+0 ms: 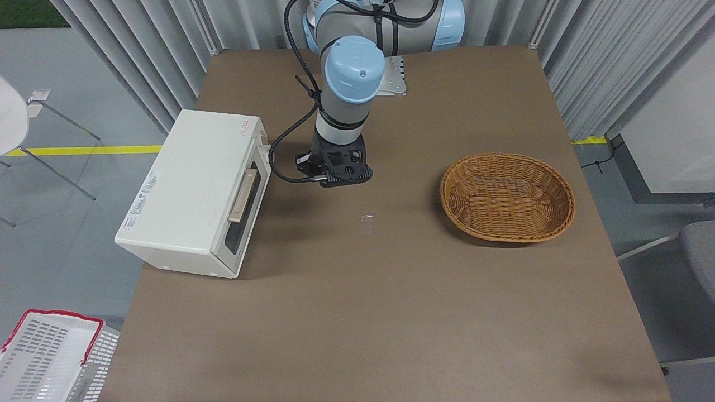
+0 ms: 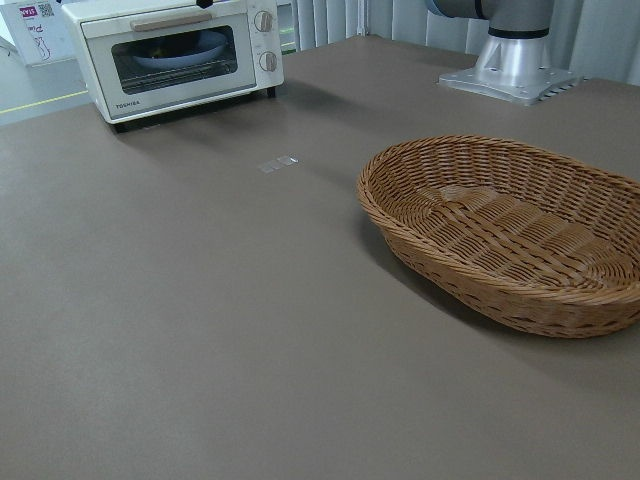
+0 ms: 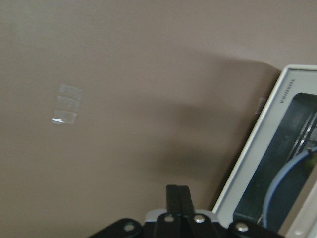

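A white TOSHIBA toaster oven [image 1: 179, 192] stands at the table's left, its front facing the table's middle, with the door closed and a blue dish behind the glass [image 2: 185, 55]. My gripper hangs just beside the oven's front, its black fingers together with nothing visible between them; in the camera front view only its black housing shows clearly. An oval wicker basket [image 1: 507, 201] sits empty on the right side of the table [image 1: 375, 315].
Small clear stickers [image 3: 68, 104] are on the table between oven and basket. The near half of the table is bare. A white crate [image 1: 47, 352] stands off the table at lower left.
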